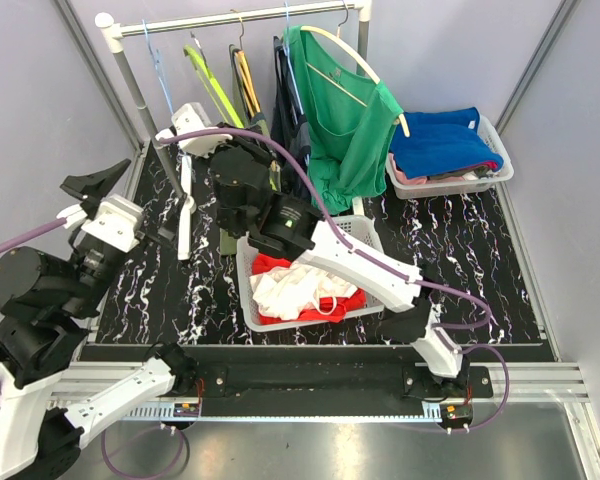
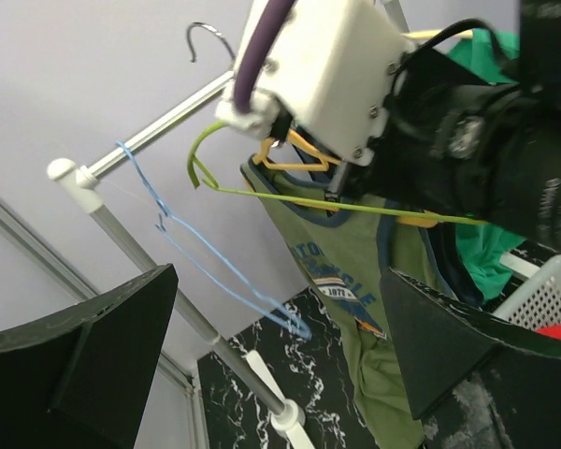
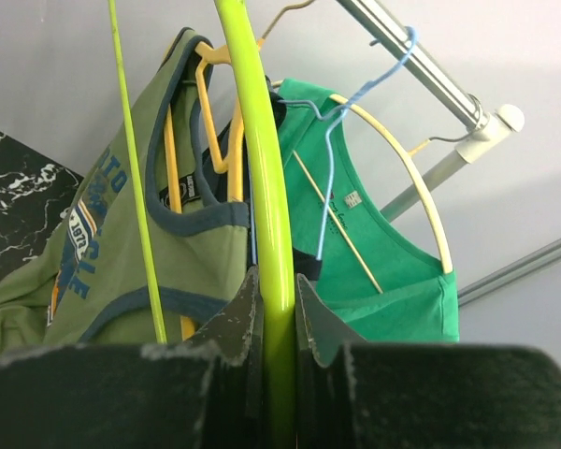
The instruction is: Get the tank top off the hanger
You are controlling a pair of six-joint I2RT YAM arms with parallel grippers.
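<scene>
In the right wrist view my right gripper is shut on one arm of a bright green hanger (image 3: 262,140). No garment shows on the visible parts of this hanger (image 1: 212,85), which slants down from near the rail in the top view. A white garment (image 1: 290,288), perhaps the tank top, lies on red cloth (image 1: 352,302) inside the front basket (image 1: 248,300). My left gripper (image 1: 135,203) stands open at the left, well apart from the green hanger, with nothing between its fingers. The right arm hides part of the hanger in the left wrist view.
A blue hanger (image 2: 220,257) dangles empty from the rail (image 1: 215,21). Olive (image 2: 351,257), dark (image 1: 288,110) and green (image 1: 345,130) garments hang farther right. A second basket (image 1: 460,185) with folded clothes stands at the back right. The black floor at right is clear.
</scene>
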